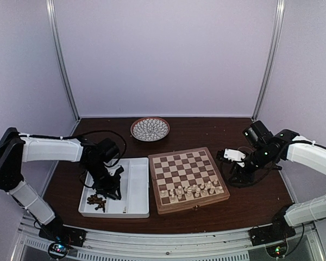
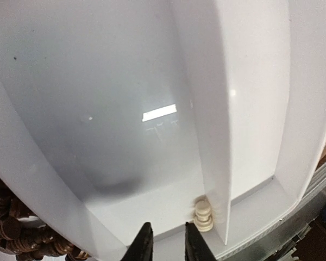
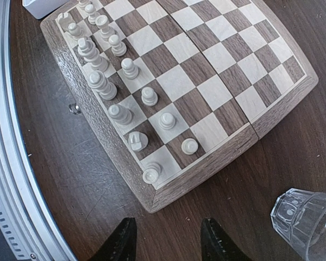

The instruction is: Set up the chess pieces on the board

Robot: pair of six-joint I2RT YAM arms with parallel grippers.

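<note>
In the left wrist view, one white piece [image 2: 202, 215] lies in a corner of the middle compartment of the white tray [image 2: 212, 125], against the divider. Dark brown pieces [image 2: 35, 236] are heaped in the compartment left of it. My left gripper hangs over the tray, its fingers apart and nothing between them; the white piece is just right of them. White pieces [image 3: 130, 68] stand in two rows along the near side of the chessboard [image 1: 187, 176]. Past the board's right corner, my right gripper is open and empty above the table.
A clear plastic cup [image 3: 304, 220] lies on the table right of the board in the right wrist view. Behind the tray and board is a patterned bowl [image 1: 150, 129]. The board's far squares are bare. A narrow strip of table separates tray and board.
</note>
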